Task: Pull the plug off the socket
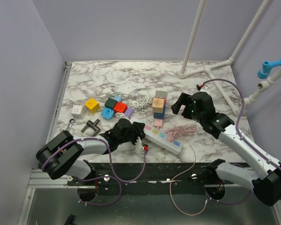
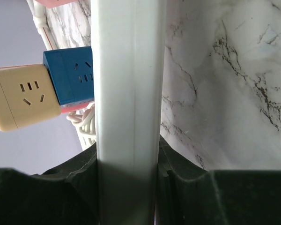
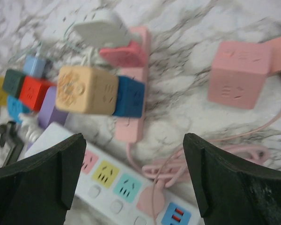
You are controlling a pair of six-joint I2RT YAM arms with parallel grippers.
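A white power strip (image 1: 168,143) with coloured sockets lies at the lower middle, my left gripper (image 1: 138,126) shut on its far end; in the left wrist view its white body (image 2: 129,93) fills the space between the fingers. My right gripper hangs open above the strip and pink cables, nothing between its fingers. A pink cube plug (image 3: 234,75) stands on the table to the upper right in the right wrist view. A pink plug (image 3: 157,201) appears in the strip, blurred.
A tan and blue socket stack (image 1: 158,106) stands at the middle, with several coloured cubes (image 1: 120,107) to its left. White pipes (image 1: 218,84) stand at the back right. The back of the table is otherwise clear.
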